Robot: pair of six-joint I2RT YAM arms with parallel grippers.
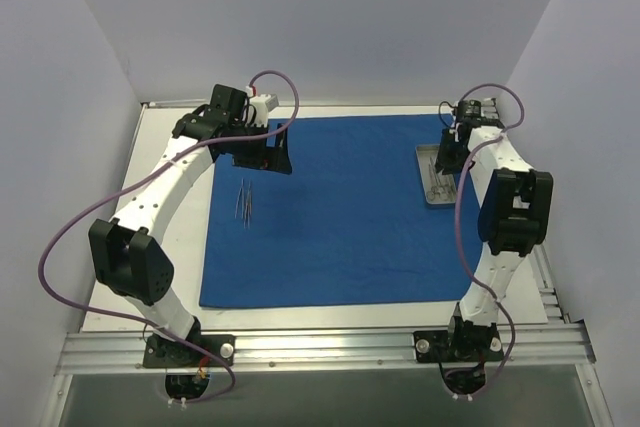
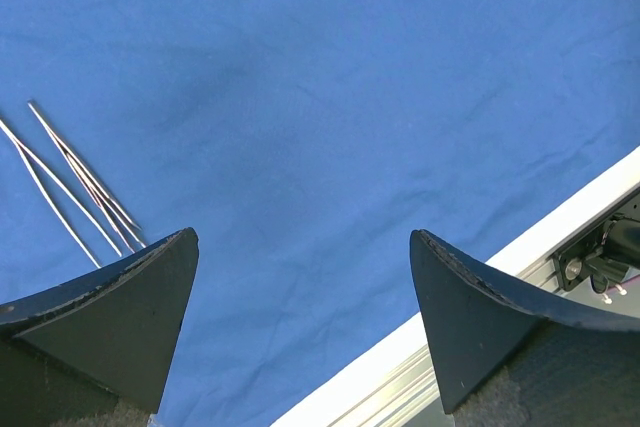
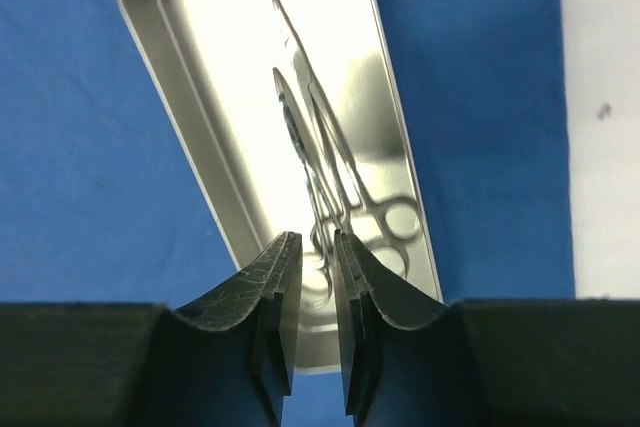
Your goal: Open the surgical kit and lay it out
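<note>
On the right of the blue cloth lies a metal tray (image 1: 420, 162) holding several slim steel instruments (image 3: 345, 157), some with ring handles, at its near end. My right gripper is over the tray, its fingers close together with a narrow gap. A ring handle (image 3: 316, 299) shows in that gap; whether the pads grip it or it lies below, I cannot tell. Over the upper left of the cloth, my left gripper stands wide open and empty. Several thin instruments (image 1: 245, 202) lie side by side on the cloth below it.
The blue cloth (image 1: 335, 237) is bare across its middle and front. White table (image 1: 180, 257) shows around its edges. Grey walls (image 1: 320, 27) close in the back and sides, and a metal rail (image 1: 320, 342) runs along the front.
</note>
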